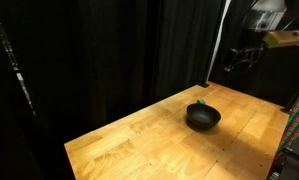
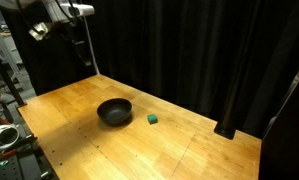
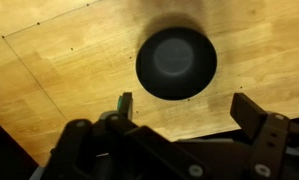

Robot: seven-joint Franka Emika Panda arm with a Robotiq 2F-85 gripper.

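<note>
A black bowl (image 2: 115,111) sits upright on the wooden table, and its inside looks empty in the wrist view (image 3: 176,62). Beside it, a small green block (image 2: 152,119) lies on the tabletop; exterior view 1 shows the block (image 1: 200,101) partly hidden behind the bowl (image 1: 202,116). High above the table, well clear of both things, my gripper is open with its fingers wide apart. Nothing is between them. A sliver of green shows by the left finger in the wrist view, mostly covered.
Most of the wooden table (image 2: 179,150) is bare, with broad free room away from the bowl. Black curtains (image 1: 99,60) hang behind it. A dark upright object (image 2: 227,125) stands at the table's back edge.
</note>
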